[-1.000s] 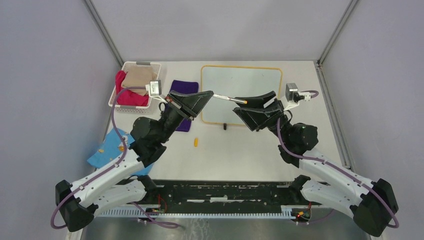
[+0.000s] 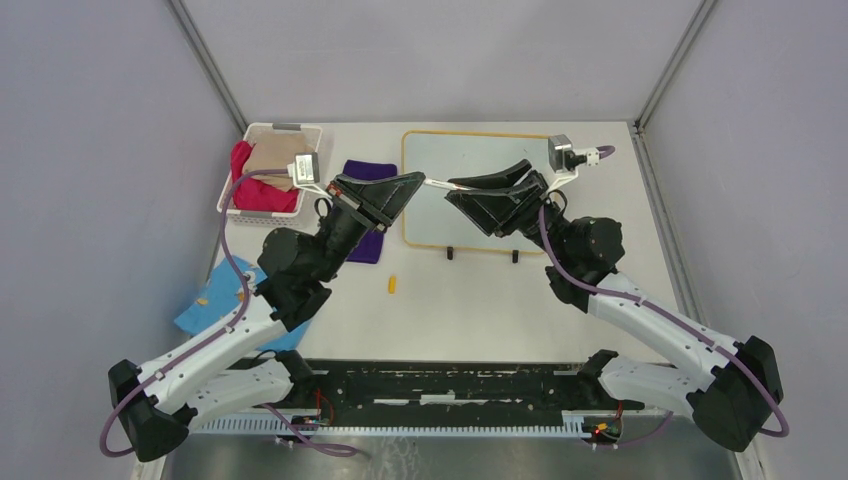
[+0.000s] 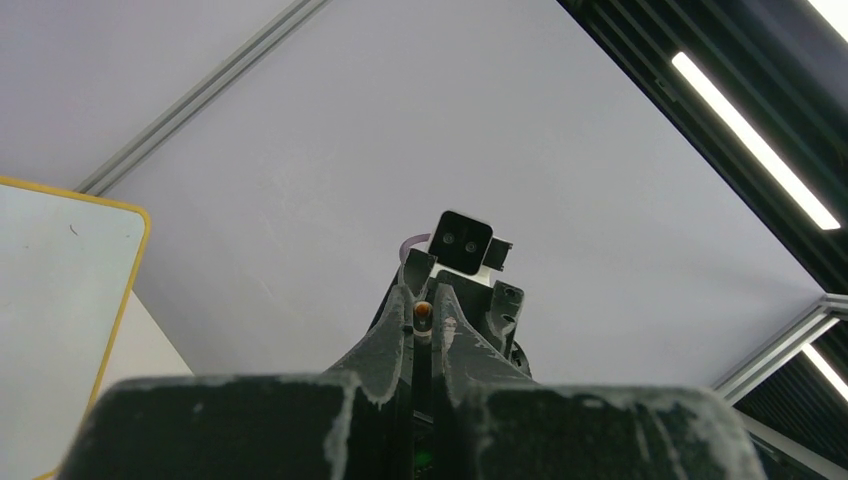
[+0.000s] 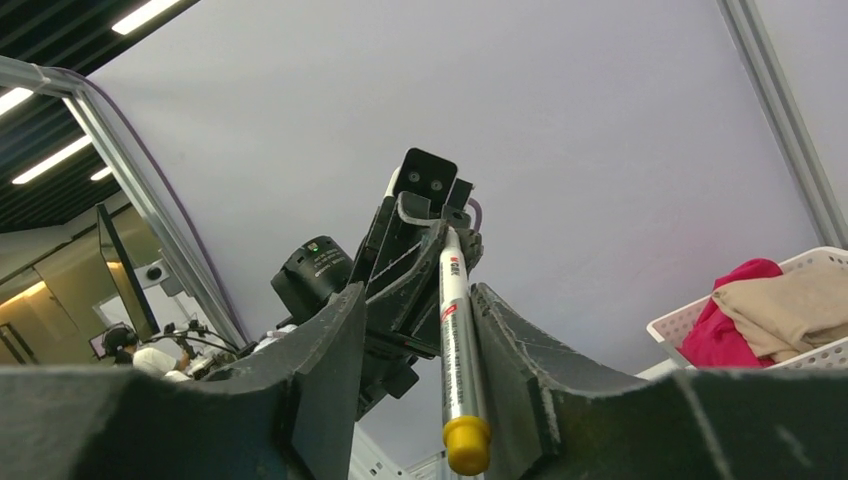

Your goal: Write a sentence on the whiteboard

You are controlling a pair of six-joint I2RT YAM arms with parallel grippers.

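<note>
A white marker (image 4: 458,360) with a yellow end is held level in my left gripper (image 2: 419,181), which is shut on it above the table. In the left wrist view its fingers close round the marker's tip (image 3: 423,312). My right gripper (image 2: 470,196) is part open around the marker's other end, with its right finger close against the barrel in the right wrist view; whether they touch is unclear. The whiteboard (image 2: 428,218), yellow-edged, lies at the back of the table, partly under the right arm.
A white basket (image 2: 264,218) with red and beige cloths, a purple cloth (image 2: 365,170) and a blue item (image 2: 205,310) lie at left. A small yellow piece (image 2: 392,284) and two dark pieces (image 2: 450,253) lie near the board. The front centre is mostly clear.
My right gripper has moved back and left, up around the marker's free end. The left gripper and marker have shifted slightly.
</note>
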